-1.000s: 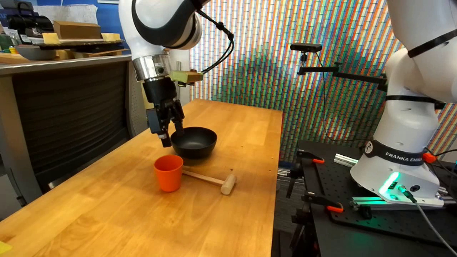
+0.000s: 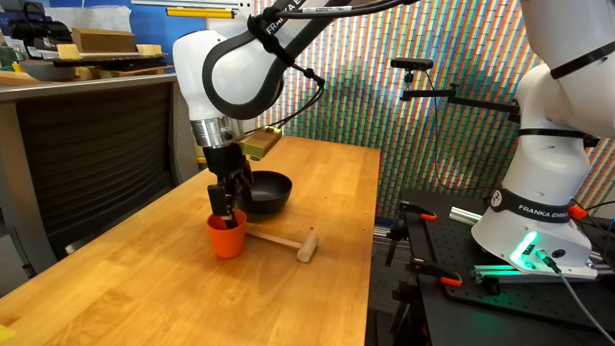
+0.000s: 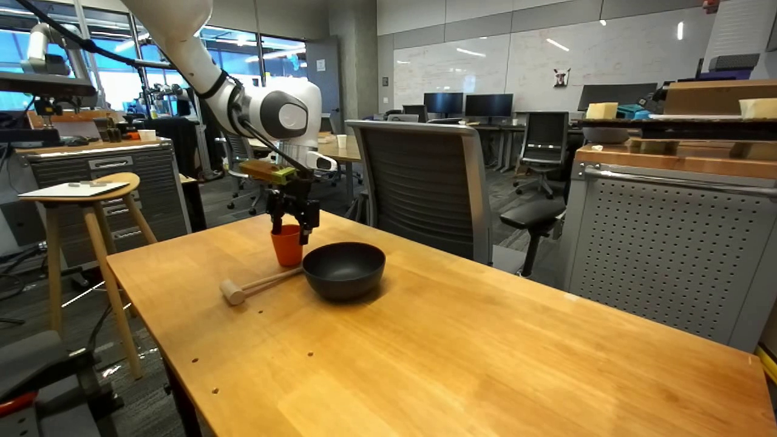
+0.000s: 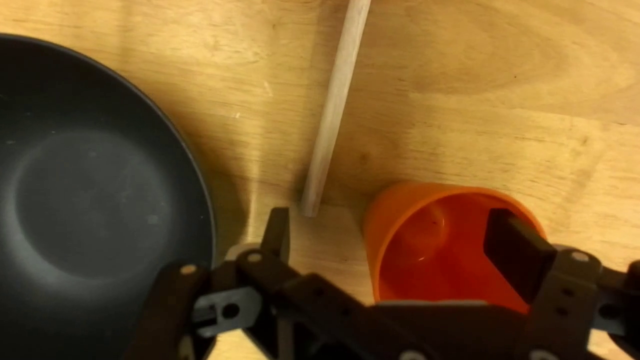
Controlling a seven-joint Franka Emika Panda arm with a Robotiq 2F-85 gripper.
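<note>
An orange cup (image 2: pixel 226 239) stands upright on the wooden table. My gripper is open at the cup, with the cup's near-bowl wall lying between its fingers. In the wrist view the right finger (image 4: pixel 510 252) is over or inside the cup's mouth, while the left finger (image 4: pixel 277 233) is outside it, in the gap beside the black bowl (image 3: pixel 343 271). The bowl looks empty. A wooden mallet (image 2: pixel 308 248) lies on the table, its handle (image 4: pixel 336 102) ending between cup and bowl. How deep the inner fingertip reaches is hard to tell.
The table (image 3: pixel 466 342) is bare over most of its surface. An office chair (image 3: pixel 430 189) stands close along one long edge. Across a gap from the table sits the robot's base (image 2: pixel 530 242) on a black stand.
The arm has come down and toward the cup from above the bowl's side, and a finger now overlaps the cup's mouth. Cup, bowl and mallet have stayed where they were.
</note>
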